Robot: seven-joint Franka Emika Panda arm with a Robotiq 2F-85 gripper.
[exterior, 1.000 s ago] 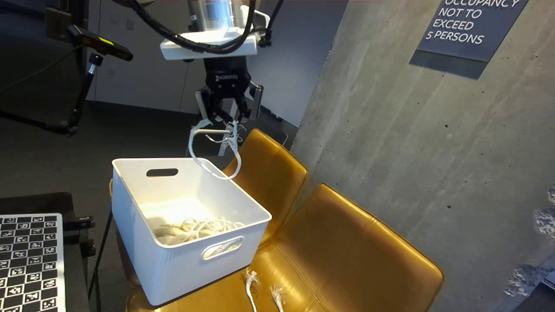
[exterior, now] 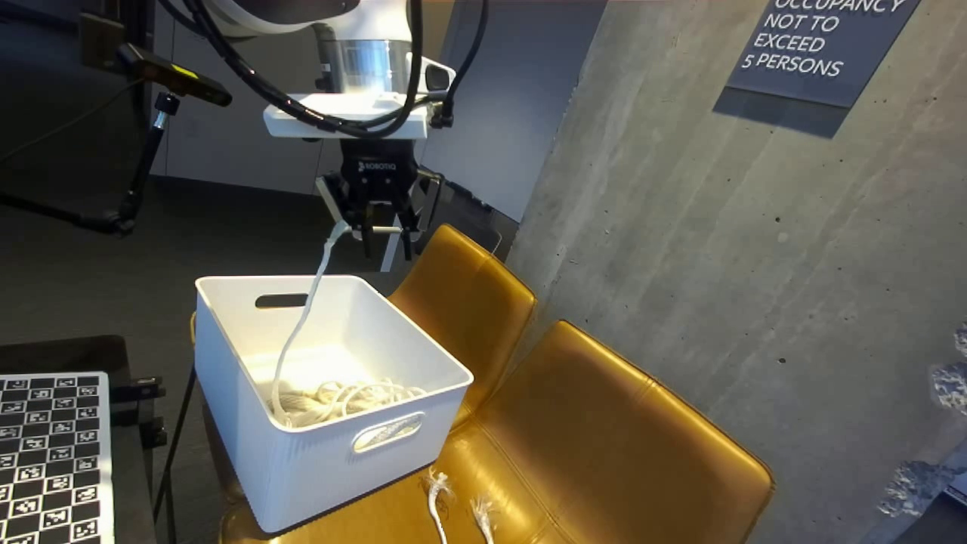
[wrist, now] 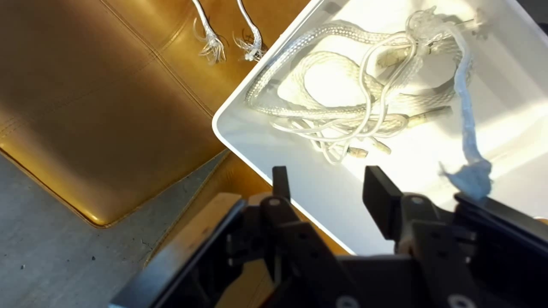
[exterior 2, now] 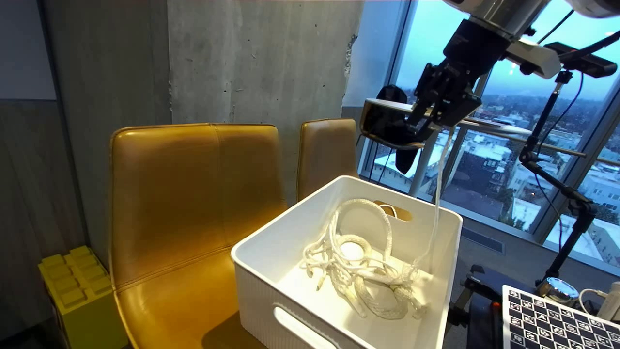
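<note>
High over the white bin (exterior: 333, 276), my gripper (exterior: 387, 243) stands with its fingers apart. Only empty space shows between the fingertips in the wrist view, where the gripper overlooks one bin wall. A pale rope (wrist: 466, 118) hangs down into the bin. Its frayed upper end (wrist: 472, 178) rests against the outer side of the gripper, outside the gap between the fingers. Several coiled white ropes and thin cords (exterior 2: 354, 264) lie in a tangle on the bin floor.
The bin stands on a tan leather chair (exterior: 625, 435). Two frayed rope ends (exterior: 437, 485) lie on the seat beside it. A checkered board (exterior: 54, 453) is at the left, a camera on a stand (exterior: 177, 77) behind it, and a concrete wall (exterior: 725, 227) at the right.
The gripper's fingers have opened and it has shifted slightly left and lower. The rope, looped between its fingers before, now hangs from one outer side with its lower part in the bin.
</note>
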